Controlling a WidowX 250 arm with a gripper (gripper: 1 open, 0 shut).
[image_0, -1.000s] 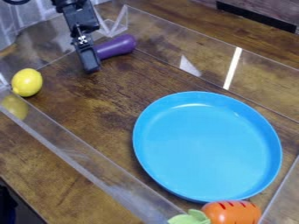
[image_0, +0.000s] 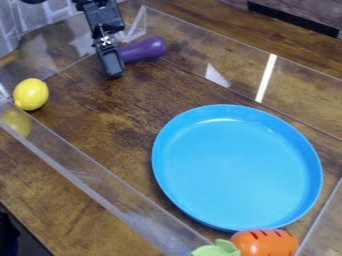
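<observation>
My dark gripper (image_0: 111, 62) hangs at the top left, low over the wooden floor of a clear-walled box, right beside a purple eggplant (image_0: 144, 47); its fingertips are small and dark, and I see nothing clearly between them. A yellow lemon (image_0: 31, 93) lies at the left. A blue plate (image_0: 235, 164) fills the lower right.
An orange carrot toy with a green top (image_0: 267, 242) sits at the bottom right edge. Clear plastic walls run along the left and back. The middle of the floor between lemon and plate is bare wood.
My gripper has shifted slightly upward in the view over the last second, staying beside the eggplant. The eggplant has shifted slightly right and up; the other objects look unmoved.
</observation>
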